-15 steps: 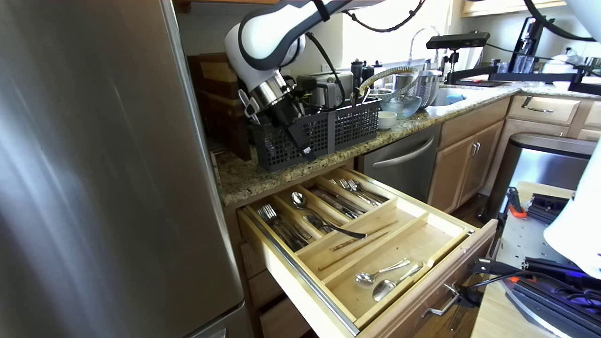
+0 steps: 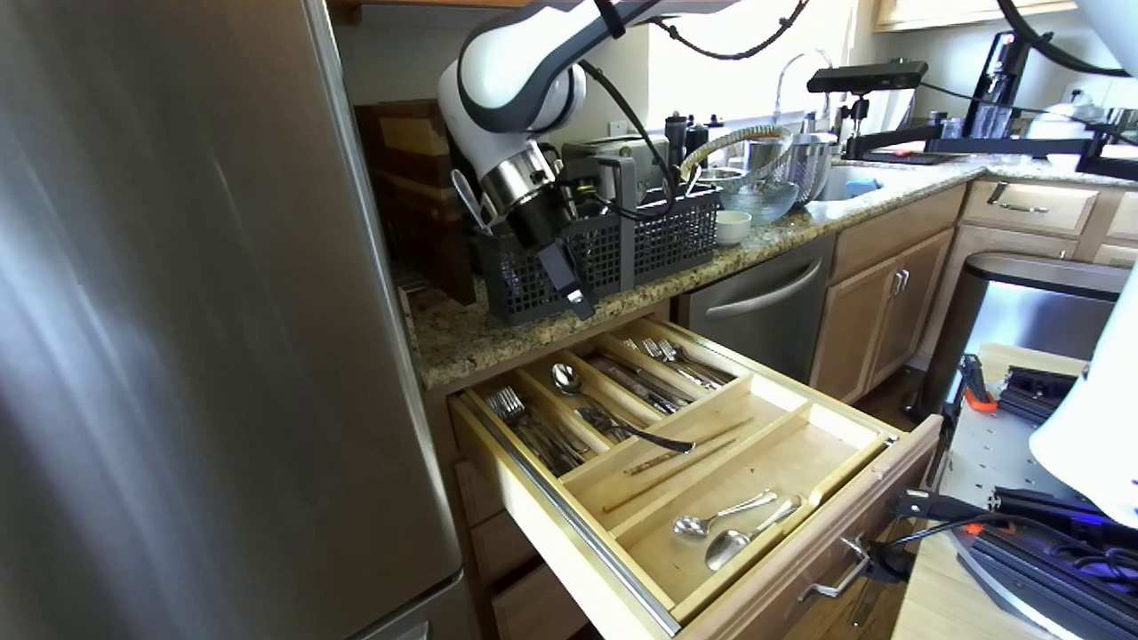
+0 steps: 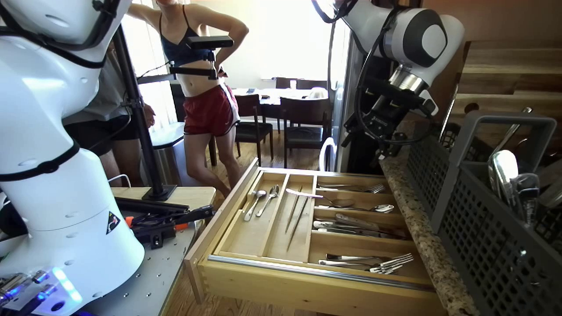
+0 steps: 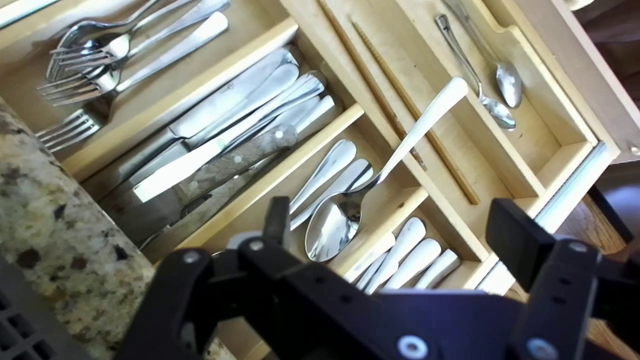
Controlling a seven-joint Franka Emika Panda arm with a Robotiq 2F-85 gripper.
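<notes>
My gripper hangs above the back of the pulled-out drawer (image 2: 533, 517), its fingers wide apart with nothing between them. Below it, in the wrist view, a large spoon (image 4: 334, 227) leans across a divider, its bowl over one slot and its handle over the chopsticks (image 4: 418, 111). Forks (image 4: 96, 75) lie in one slot and knives (image 4: 240, 117) fill the slot beside it. More handles (image 4: 402, 255) show in the slot past the spoon. Two small spoons (image 2: 736, 533) rest in the front compartment.
A grey cutlery basket (image 2: 667, 240) with utensils stands on the granite counter (image 3: 421, 221) behind the drawer. The fridge (image 2: 213, 320) rises close to the drawer's side. People (image 3: 208, 73) stand beyond the drawer in exterior view 2.
In exterior view 1 the gripper has shifted slightly right and down, with its wrist tilted a little differently. The drawer and its cutlery look unchanged.
</notes>
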